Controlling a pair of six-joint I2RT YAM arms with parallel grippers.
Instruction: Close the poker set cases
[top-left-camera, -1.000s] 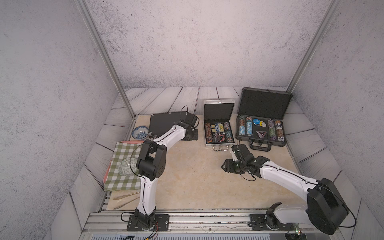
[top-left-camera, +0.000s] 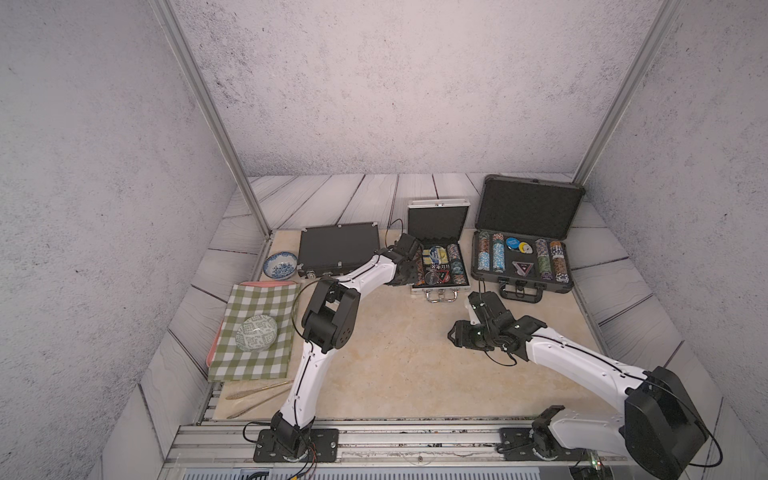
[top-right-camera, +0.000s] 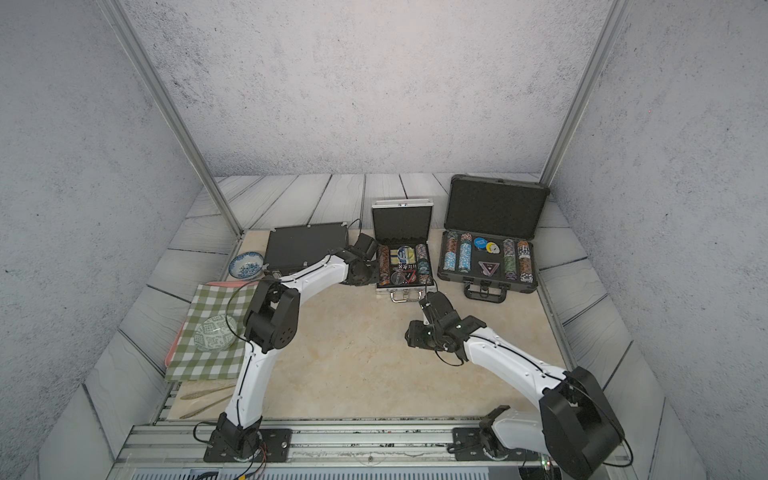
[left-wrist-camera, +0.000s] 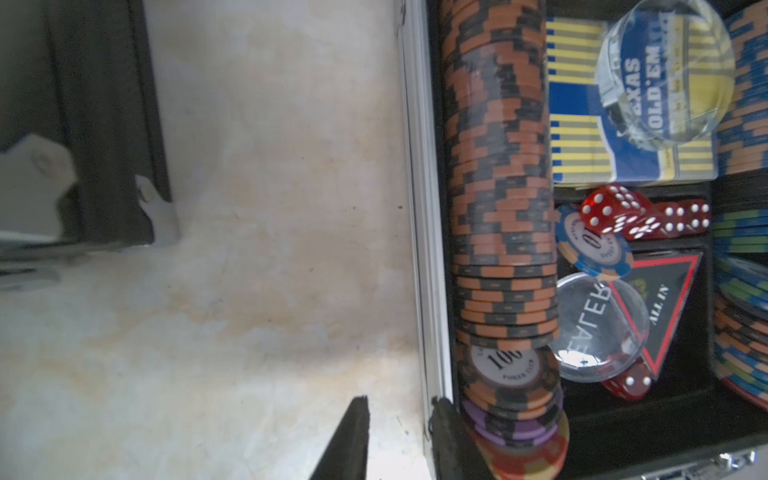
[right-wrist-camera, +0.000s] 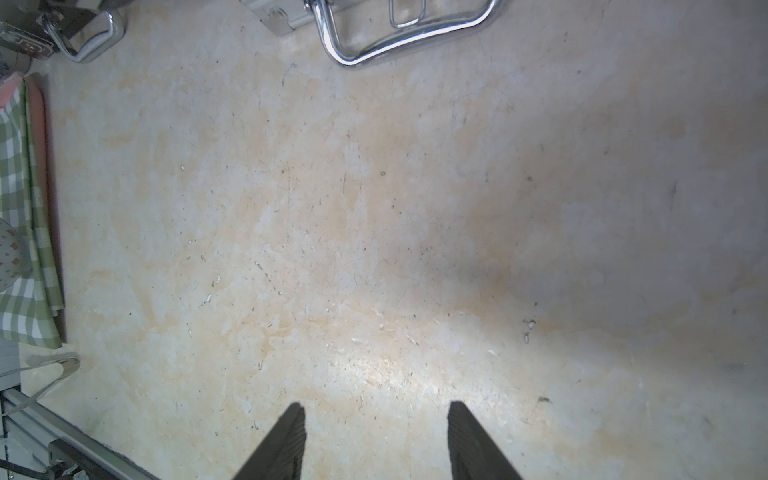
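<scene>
The left poker case (top-left-camera: 340, 246) is shut, its black lid lying flat. The small silver poker case (top-left-camera: 436, 272) in the middle stands open, its lid upright behind; chips, cards (left-wrist-camera: 576, 104) and red dice (left-wrist-camera: 612, 212) show inside. At the right, the larger black poker case (top-left-camera: 524, 264) also has its lid raised. My left gripper is over the silver case's left edge, fingers a little apart and nothing between them. My right gripper hangs over bare table in front of the silver case's handle (right-wrist-camera: 408, 36), open and empty.
A blue-patterned bowl (top-left-camera: 280, 265) sits left of the shut case. Green checked cloth (top-left-camera: 276, 360) with a pale round item (top-left-camera: 256, 333) on it covers the left side. The table's front middle is free.
My left arm has swung right, from the shut case's right end to the silver case's left edge. My right arm has shifted slightly toward the right. The cases look unmoved.
</scene>
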